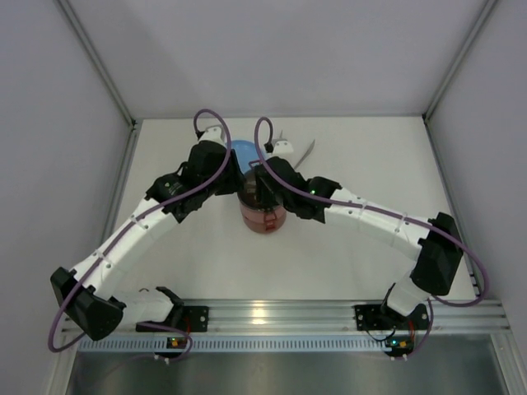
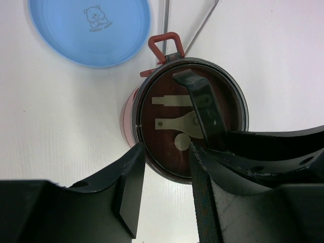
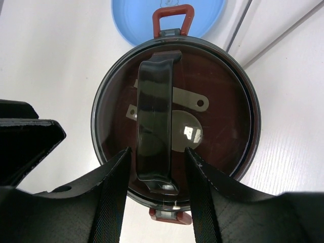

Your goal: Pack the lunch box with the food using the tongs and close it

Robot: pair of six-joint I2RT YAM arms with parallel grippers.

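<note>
The round lunch box has a pink body point(image 1: 265, 218) and a dark see-through lid point(image 3: 217, 116) with a black handle point(image 3: 154, 111) across it. Cutlery pieces show through the lid. Its red back clip point(image 2: 167, 43) sticks outward from the rim, and the front clip point(image 3: 170, 216) partly shows. My right gripper is open over the lid, its fingers to either side of the handle with gaps between. My left gripper is open at the lid's left edge, nothing between its fingers. Its fingertip reaches into the right wrist view.
A blue plate point(image 2: 96, 30) with a bear print lies just behind the lunch box. Thin metal cutlery point(image 1: 305, 153) rests to its right. Both arms crowd close together over the box; the table's sides point(image 1: 387, 164) are clear.
</note>
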